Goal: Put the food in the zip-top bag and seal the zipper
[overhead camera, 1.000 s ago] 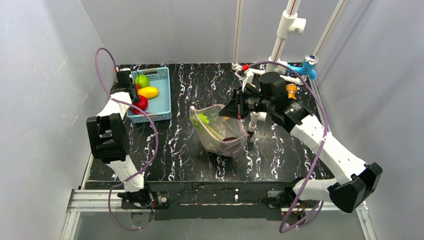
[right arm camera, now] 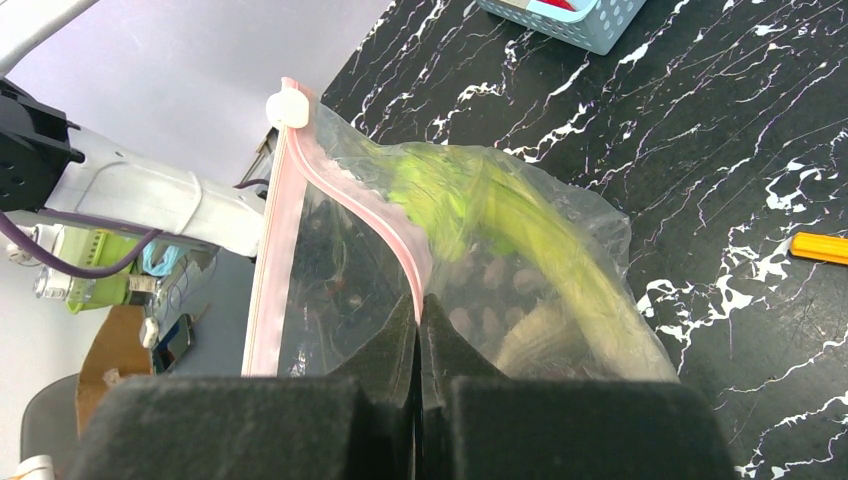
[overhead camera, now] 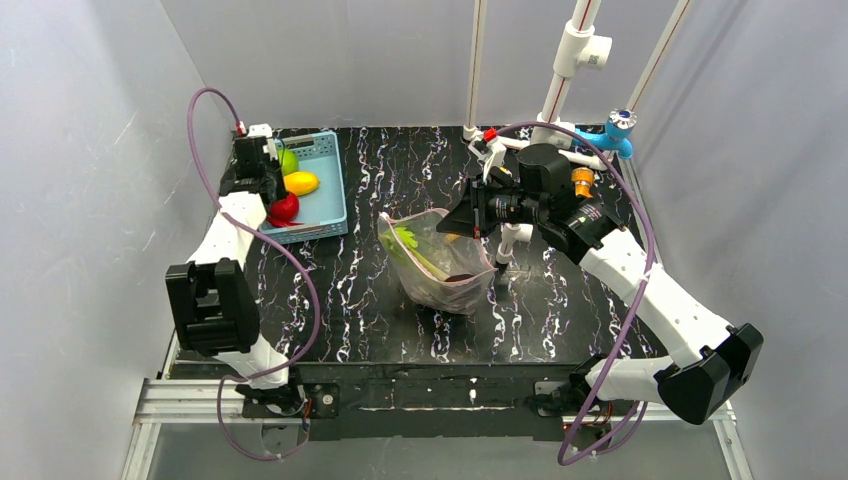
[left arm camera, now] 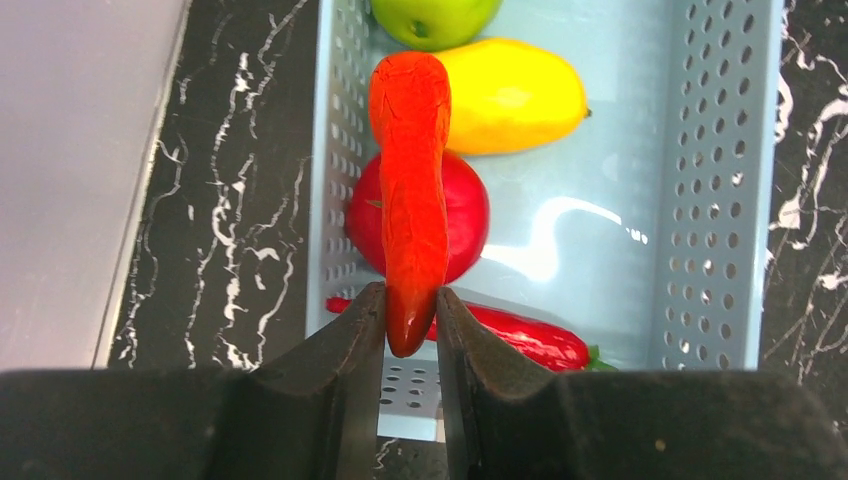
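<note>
An orange-red carrot-like piece (left arm camera: 415, 190) stands up from between the fingertips of my left gripper, which is shut on it above the blue basket (overhead camera: 335, 185). Below it in the basket lie a green fruit (left arm camera: 435, 15), a yellow fruit (left arm camera: 515, 97), a round red vegetable (left arm camera: 470, 215) and a red chili pepper (left arm camera: 520, 335). The clear zip top bag (overhead camera: 435, 275) stands mid-table with its mouth open, celery (right arm camera: 530, 220) inside. On the bag's pink zipper rim, my right gripper is shut. Darker contents at the bag's bottom are unclear.
White pipes (overhead camera: 570, 60) with a blue faucet (overhead camera: 610, 135) rise at the back right, behind my right arm. Bare marbled table (overhead camera: 370, 170) lies between basket and bag. An orange-yellow object (right arm camera: 820, 247) shows at the right wrist view's edge.
My left gripper has risen and shifted slightly over the basket's left side. The basket slid a little to the right earlier in this second. Bag and right arm have stayed still.
</note>
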